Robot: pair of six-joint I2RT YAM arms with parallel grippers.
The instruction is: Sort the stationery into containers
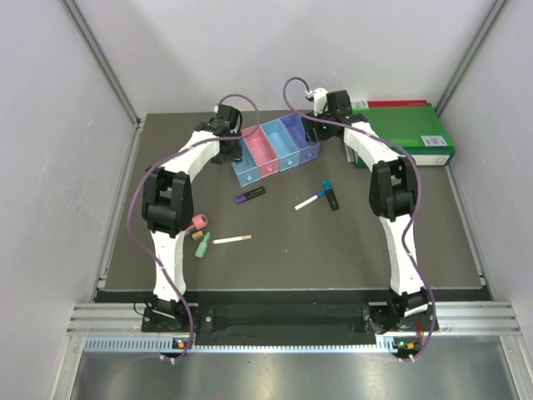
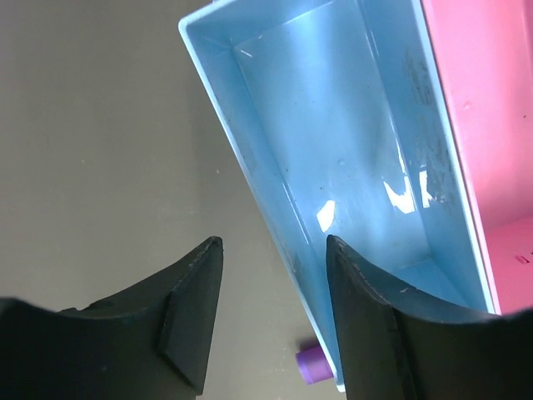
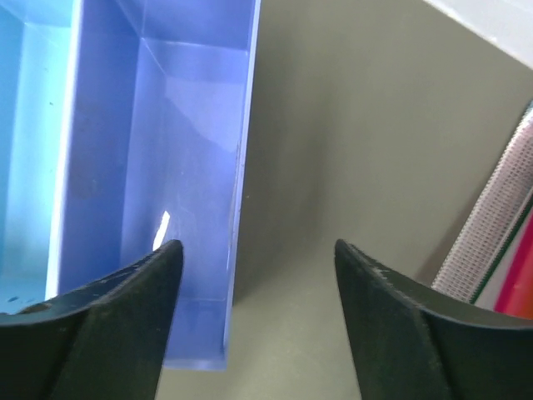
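A row of joined open bins stands at the back: a light-blue left bin, a pink bin, another light-blue bin and a violet-blue right bin. My left gripper is partly open, its fingers on either side of the left bin's outer wall. At the other end, my right gripper is partly open around the right bin's outer wall. No stationery shows in the visible parts of the bins. On the table lie a purple-and-black marker, a white-and-blue pen and a blue-and-black marker.
At front left are a white-and-orange pen, a green bottle, a small tan block and a pink item partly behind the left arm. A green box fills the back right. The front middle is clear.
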